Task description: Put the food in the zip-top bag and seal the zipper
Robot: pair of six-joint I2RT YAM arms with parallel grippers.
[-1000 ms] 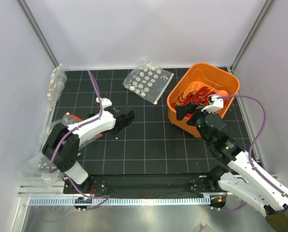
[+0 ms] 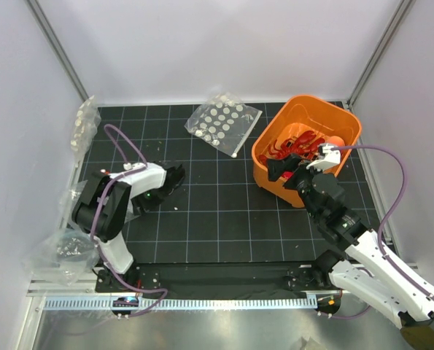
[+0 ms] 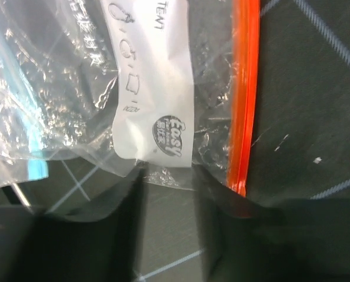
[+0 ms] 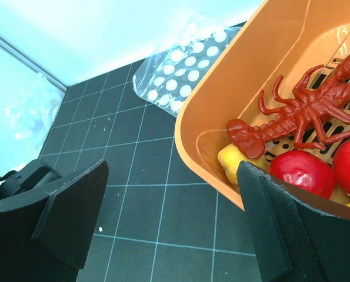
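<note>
A clear zip bag (image 3: 213,100) with an orange zipper and white printed label lies on the mat at the left, mostly under my left arm in the top view. My left gripper is open just over the bag's lower edge, its fingers blurred. My right gripper stands open at the near left rim of an orange basket (image 2: 271,189). In it are a red lobster (image 4: 304,114), red apples (image 4: 301,173) and a yellow item (image 4: 230,158).
A dotted clear bag (image 2: 222,124) lies at the back middle. Other clear bags lie along the left edge (image 2: 85,127) and front left corner (image 2: 60,255). The middle of the gridded mat is clear.
My left arm has swung left and in toward the orange-zipper bag, covering more of it. The right arm is nearly still.
</note>
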